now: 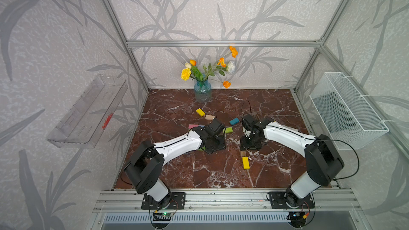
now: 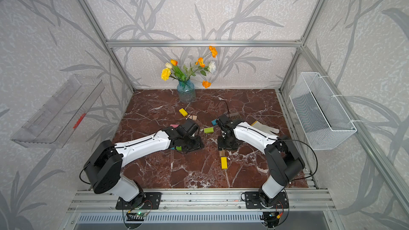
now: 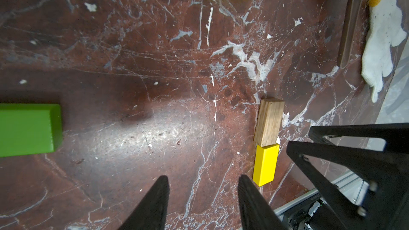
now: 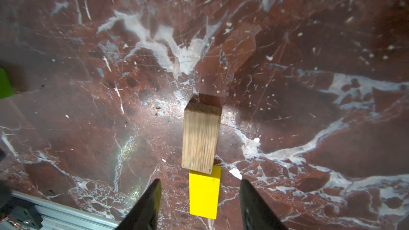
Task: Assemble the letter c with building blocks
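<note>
A wooden block (image 4: 201, 138) lies end to end with a yellow block (image 4: 203, 193) in a vertical line on the right of centre. My right gripper hovers just over them, its fingers open on either side of the yellow block in its wrist view, not gripping. My left gripper is open over bare table left of that pair, nothing between its fingers. Green blocks (image 3: 25, 130) lie near it; other coloured blocks, including blue (image 1: 234, 121), pink (image 1: 192, 126) and another yellow (image 1: 200, 112), are farther back, some hidden by the left arm.
A vase of flowers (image 1: 202, 93) stands at the back. A white glove (image 3: 379, 46) and a brown utensil (image 3: 353, 21) lie at the right. A clear basket (image 1: 68, 132) and a mesh basket (image 1: 349, 119) hang at the sides. The front left table is fairly clear.
</note>
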